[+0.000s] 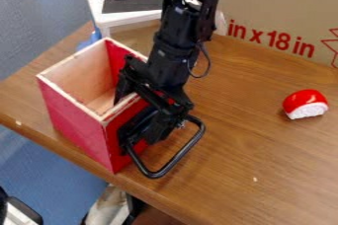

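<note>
A pink-red open box with a pale wooden inside stands on the wooden table at the left. My black gripper reaches down over the box's right side, its lower part at or inside the rim. The fingertips are dark and partly hidden, so I cannot tell whether they are open or shut. A black loop-shaped frame hangs low in front of the box's right end.
A red and white object lies on the right of the table. A white object stands behind the box, beside a cardboard panel. The table's left edge drops to a blue surface.
</note>
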